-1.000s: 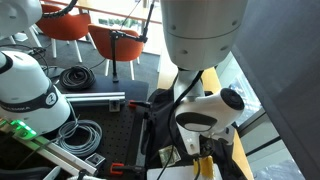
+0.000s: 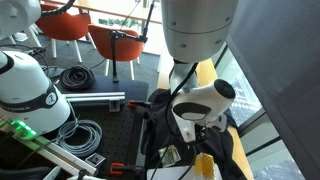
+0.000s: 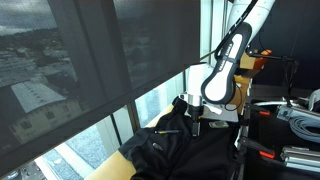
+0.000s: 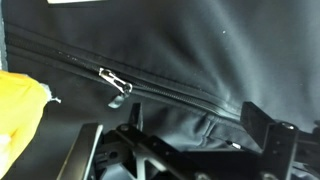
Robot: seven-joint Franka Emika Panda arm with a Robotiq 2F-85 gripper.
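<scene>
Black fabric with a zipper, perhaps a jacket or bag, fills most of the wrist view. Its metal zipper pull lies left of centre, and the zipper line slants down to the right. My gripper is open over the cloth, its two fingers wide apart with nothing held between them. In exterior view 2 the gripper points down over the dark cloth. Whether the fingertips touch the cloth cannot be told.
A yellow object lies at the left of the wrist view, and also shows as a yellow item low in exterior view 1. Coiled cable lies on the left side. A window and shade stand beside the table.
The arm has shifted slightly up and left in exterior view 1. More of the yellow item shows now, where the arm covered part of it before.
</scene>
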